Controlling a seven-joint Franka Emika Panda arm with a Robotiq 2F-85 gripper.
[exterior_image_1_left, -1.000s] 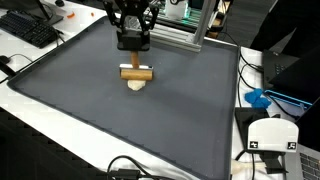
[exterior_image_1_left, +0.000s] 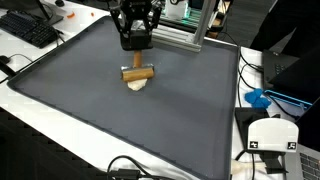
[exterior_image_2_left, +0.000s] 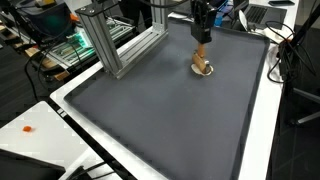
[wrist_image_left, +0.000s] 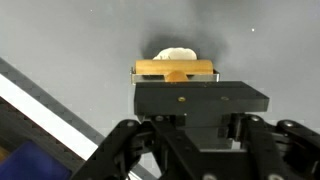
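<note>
My gripper is shut on a dark block (wrist_image_left: 200, 98), which spans the front of its fingers in the wrist view. Below the block, an orange-brown wooden handle (exterior_image_1_left: 137, 58) reaches down toward a wooden roller (exterior_image_1_left: 138, 73). Whether block and handle are joined cannot be made out. In the wrist view the roller (wrist_image_left: 175, 67) lies crosswise in a thin metal frame, just beyond the block. A pale rounded piece (wrist_image_left: 177, 54) shows past the roller, and this piece (exterior_image_1_left: 137, 84) also appears at its near side in exterior view 1. The roller's underside is hidden.
The grey tabletop (exterior_image_2_left: 150, 115) is broadly clear. At the back left are a keyboard (exterior_image_1_left: 27, 28) and cables. To the right, off the grey surface, sit a blue object (exterior_image_1_left: 257, 98) and a white device (exterior_image_1_left: 271, 135). A silver-grey metal frame (exterior_image_2_left: 128, 50) stands along one edge.
The roller has turned slightly, its right end now a little higher in exterior view 1. The gripper and dark block have shifted slightly; the pale piece stays in about the same place.
</note>
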